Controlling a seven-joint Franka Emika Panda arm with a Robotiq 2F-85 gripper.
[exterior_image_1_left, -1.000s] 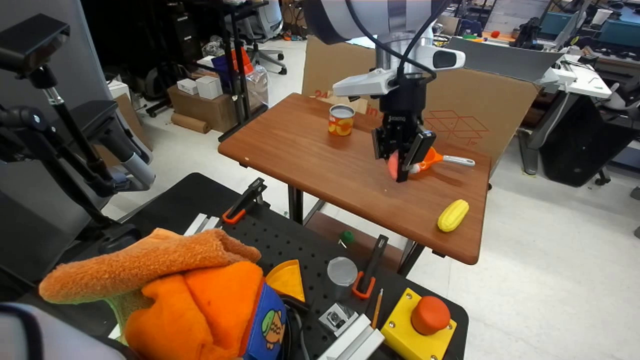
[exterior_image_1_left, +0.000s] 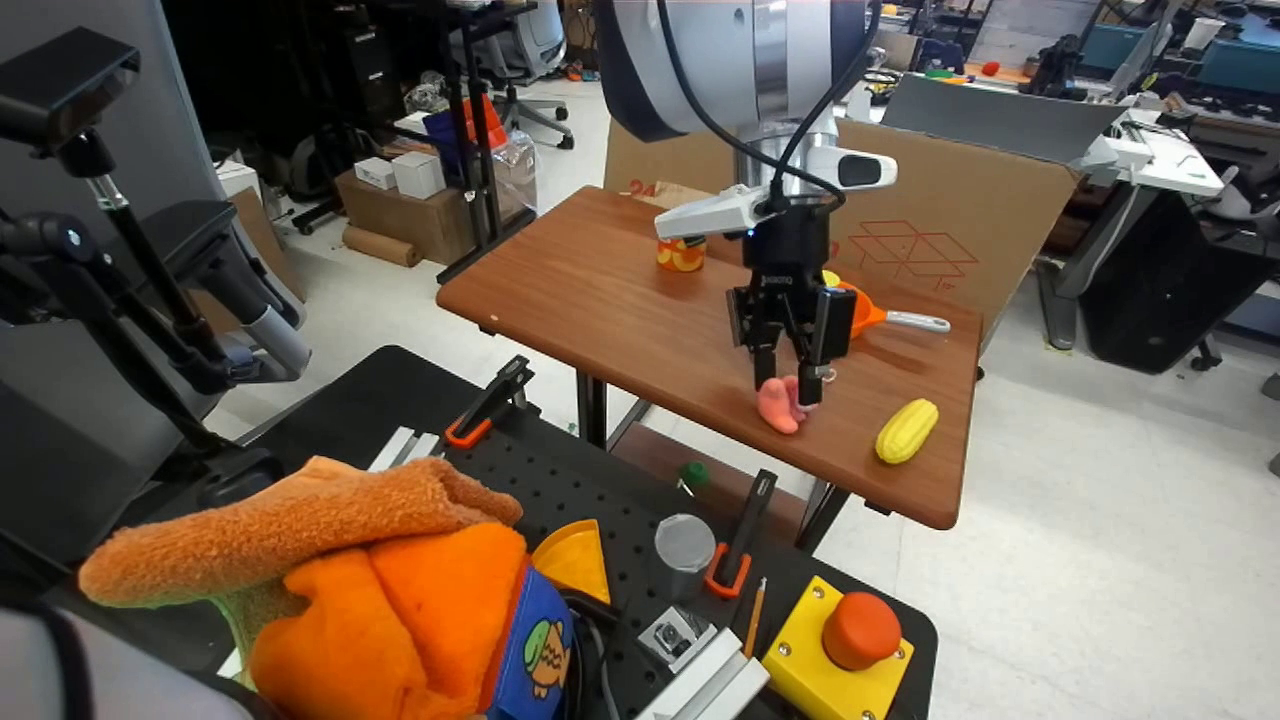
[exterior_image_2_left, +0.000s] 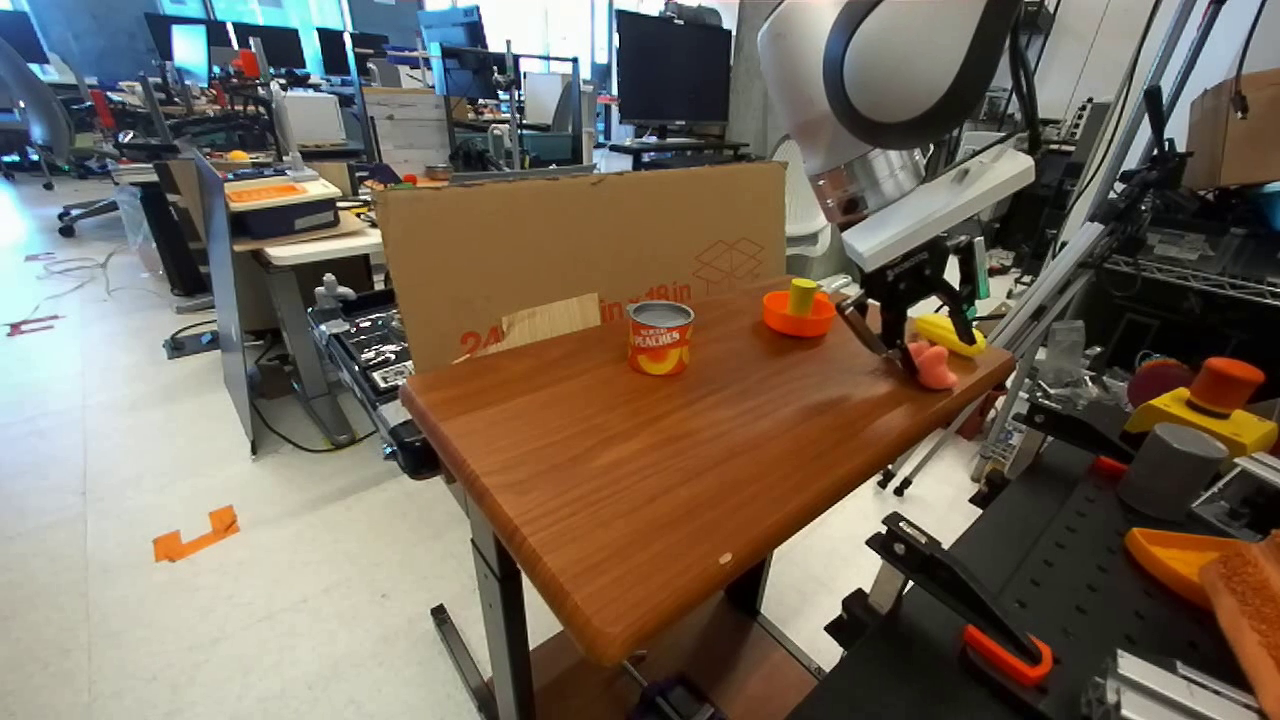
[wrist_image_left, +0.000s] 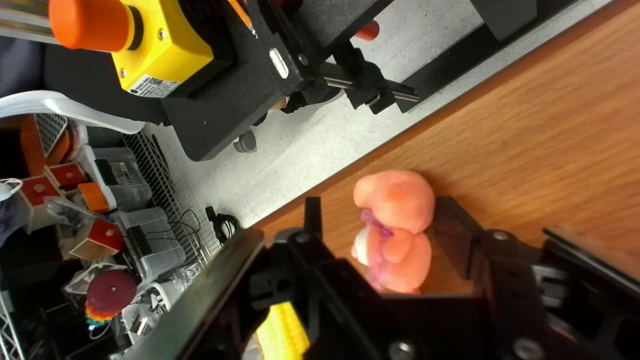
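A small pink-orange toy (exterior_image_1_left: 782, 406) with a purple band rests on the wooden table close to its front edge. My gripper (exterior_image_1_left: 788, 374) is right above and around it, pointing down. In the wrist view the toy (wrist_image_left: 396, 225) lies between the spread fingers: one fingertip (wrist_image_left: 451, 231) is close to its right side, while a clear gap separates it from the left fingertip (wrist_image_left: 313, 216). The fingers stand part open. From exterior view 2, the toy (exterior_image_2_left: 932, 365) shows beside the gripper's fingers at the table's right end.
A yellow corn-like toy (exterior_image_1_left: 907, 431) lies to the right near the table corner. Behind the gripper is an orange strainer (exterior_image_1_left: 866, 314) with a grey handle; a peach can (exterior_image_2_left: 660, 338) stands toward the back. The table's left half (exterior_image_1_left: 564, 282) is bare except for the peach can.
The toy was held up between the fingers near the strainer. Now it is lower, on the table nearer the front edge, and the fingers have spread apart.
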